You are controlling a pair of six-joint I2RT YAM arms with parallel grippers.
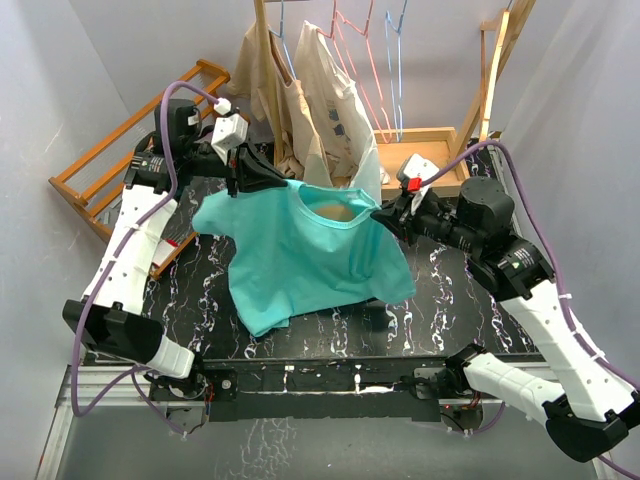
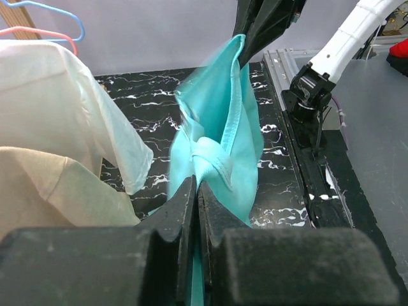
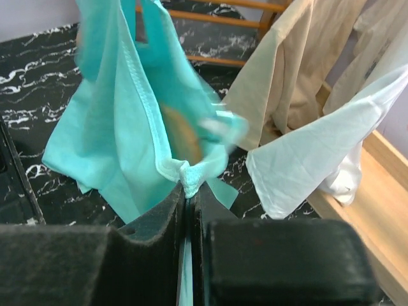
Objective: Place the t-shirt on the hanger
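The turquoise T-shirt (image 1: 300, 260) hangs stretched between both grippers above the black marble surface. My left gripper (image 1: 280, 183) is shut on its upper left edge; in the left wrist view the cloth (image 2: 236, 146) runs into the closed fingers. My right gripper (image 1: 385, 212) is shut on the collar's other side, and the cloth (image 3: 127, 115) bunches at its fingertips. Inside the collar a tan shape (image 1: 333, 213), likely the wooden hanger, is mostly hidden and blurred in the right wrist view (image 3: 182, 131).
Behind the shirt, beige and white garments (image 1: 336, 120) hang from a wooden rack with pink and blue wire hangers (image 1: 388, 80) over a wooden tray (image 1: 420, 150). A slatted wooden rack (image 1: 90, 185) stands at the left.
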